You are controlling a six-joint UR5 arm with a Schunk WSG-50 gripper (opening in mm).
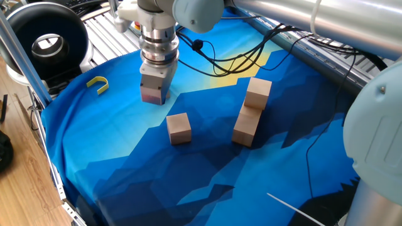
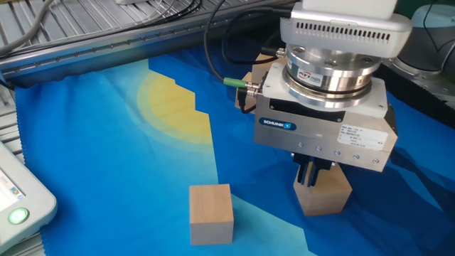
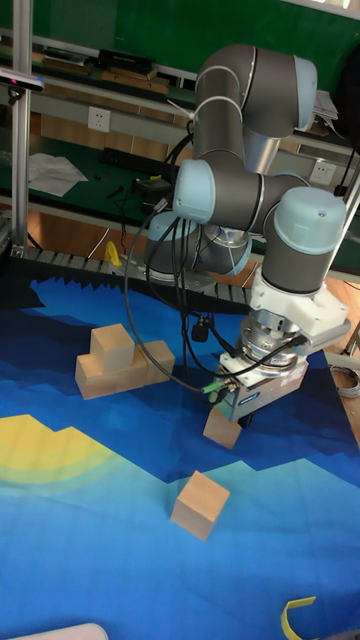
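My gripper (image 2: 310, 181) points down with its dark fingers (image 2: 302, 174) close together and no block held between them. In exterior view 2 they overlap the near side of a plain wooden cube (image 2: 331, 193); contact cannot be told. That cube (image 1: 179, 130) stands alone on the dark part of the cloth in exterior view 1, where the fingers are hidden. Exterior view 3 shows the cube (image 3: 220, 429) partly behind the gripper body. A second lone cube (image 2: 211, 215) lies on the pale blue part of the cloth. Further off, one block (image 3: 112, 347) rests on top of other wooden blocks (image 3: 101, 378).
Black cables (image 1: 242, 59) hang from the arm near the stacked blocks. A yellow hook-shaped piece (image 1: 98, 84) lies near the cloth's edge. A white device (image 2: 21, 203) occupies the left of exterior view 2. Much of the cloth (image 1: 119, 182) is bare.
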